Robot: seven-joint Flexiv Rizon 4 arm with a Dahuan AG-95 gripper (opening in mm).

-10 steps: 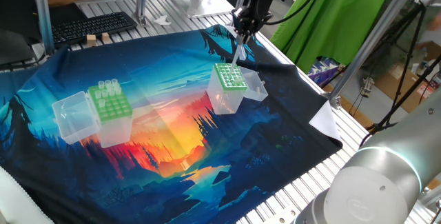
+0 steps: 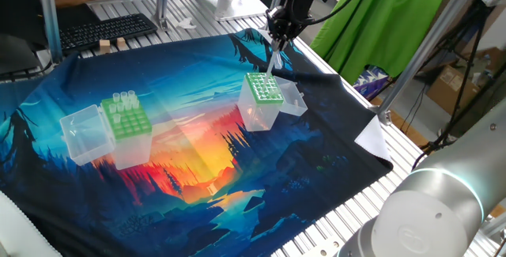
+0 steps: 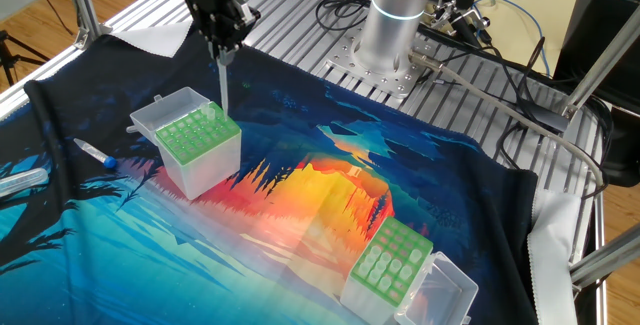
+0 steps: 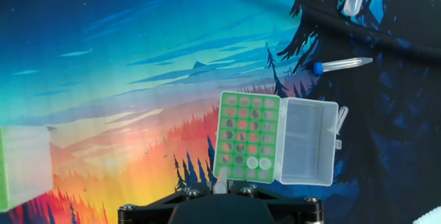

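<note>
My gripper [image 3: 222,53] is shut on a slim translucent tube [image 3: 224,90], which hangs roughly upright. The tube's lower end is at one edge of a clear box with a green rack top [image 3: 200,139]; whether it has entered a hole I cannot tell. In the wrist view, the upper end of that tube [image 4: 220,182] shows between the fingers, over a corner of the green grid [image 4: 241,131]. Two pale tube tops [image 4: 252,163] stand in that grid. A second green-topped box [image 2: 130,122] holds several upright tubes [image 2: 124,99].
Both boxes have clear lids folded open, one on the held tube's box [image 4: 306,141], one on the other [image 2: 85,134]. A blue-capped tube [image 3: 95,153] and a larger clear tube [image 3: 22,182] lie on the printed cloth [image 2: 198,202]. Between the boxes the cloth is clear.
</note>
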